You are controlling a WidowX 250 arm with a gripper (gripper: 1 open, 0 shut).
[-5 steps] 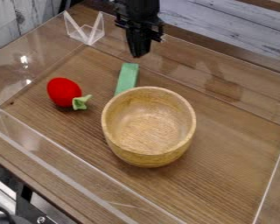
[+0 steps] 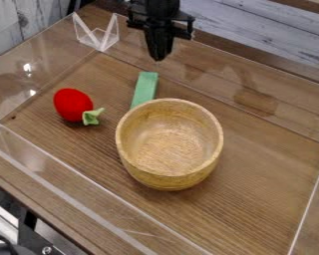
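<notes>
My black gripper [image 2: 159, 48] hangs over the back of the wooden table, shut, with nothing visible between its fingers. Below it, a green bar-shaped block [image 2: 145, 90] lies flat. A red tomato-like object [image 2: 72, 105] with a green top lies to the left of the block. In front of the block stands a large tan wooden bowl [image 2: 169, 164], empty.
A clear angular plastic piece [image 2: 96, 30] is at the back left. The right side of the wooden table [image 2: 262, 149] is bare. A dark round object is cut off at the lower left corner.
My gripper has shifted slightly to the right over the last second. The objects on the table have not visibly moved.
</notes>
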